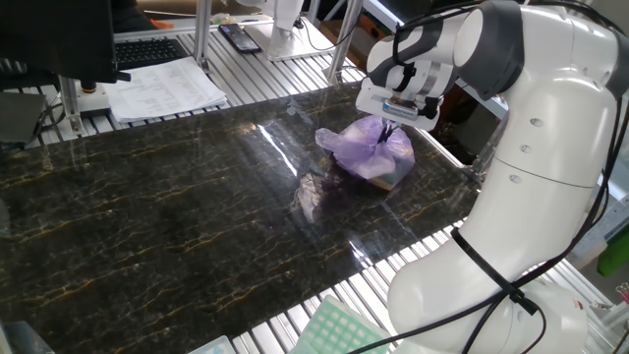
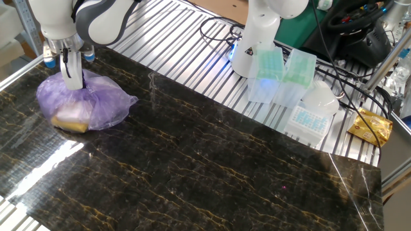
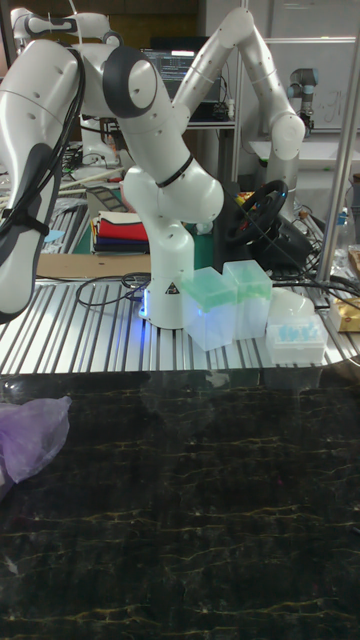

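A crumpled, see-through purple plastic bag [image 1: 366, 149] rests on the dark marbled tabletop [image 1: 147, 216], towards the right end of the first exterior view. Something boxy with a yellowish part shows through its lower side in the second exterior view, where the bag [image 2: 106, 106] spreads out to the right. My gripper [image 1: 386, 132] points down at the top of the bag, its dark fingertips against the film. Whether the fingers are closed on the plastic is hard to make out. Only an edge of the bag [image 3: 37, 435] enters the third exterior view, at the left.
Translucent boxes with green racks [image 2: 270, 64], a white tip box [image 2: 309, 123] and a gold packet [image 2: 371, 127] stand on the slatted metal surface beyond the table edge. Papers [image 1: 165, 90] lie behind the table at the upper left. Most of the tabletop is bare.
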